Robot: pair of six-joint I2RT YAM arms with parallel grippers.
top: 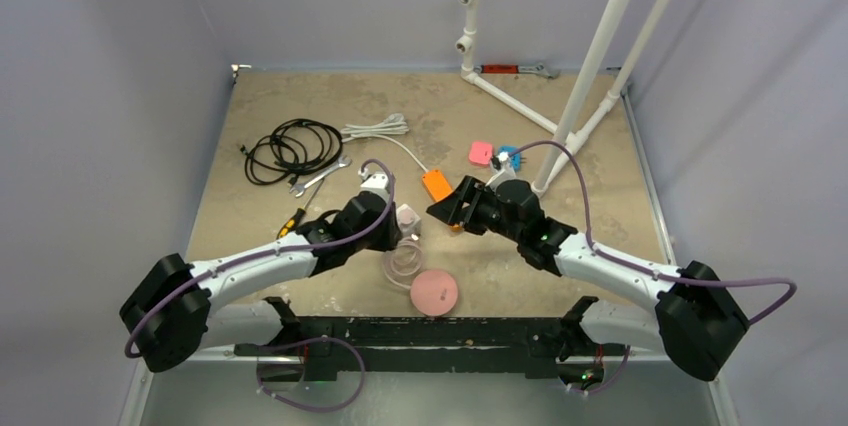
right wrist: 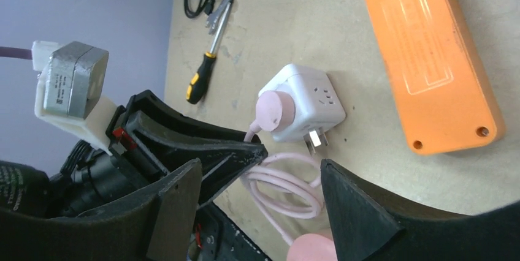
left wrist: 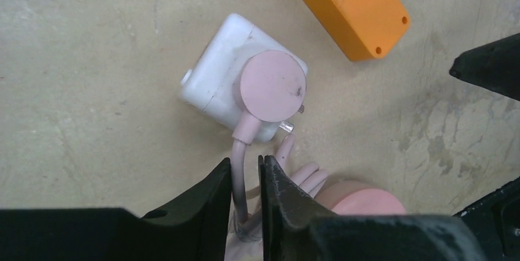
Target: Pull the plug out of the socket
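Observation:
The pink round plug (left wrist: 273,86) sits against the white cube socket (right wrist: 316,98), whose metal prongs show on one side. From the plug a pink cable (left wrist: 239,181) runs down between the fingers of my left gripper. Those fingers are partly open, a narrow gap showing beside the cable, which lies along one finger. In the top view the left gripper (top: 393,242) is right by the socket (top: 407,221). My right gripper is open and empty, apart from the socket, over the orange block in the top view.
An orange block (right wrist: 429,59) lies just right of the socket. The cable's coil and a pink disc (top: 434,292) lie in front. To the left are a screwdriver (top: 291,222), a wrench (top: 322,178) and a black cable (top: 290,153). White pipes (top: 560,136) stand at the right.

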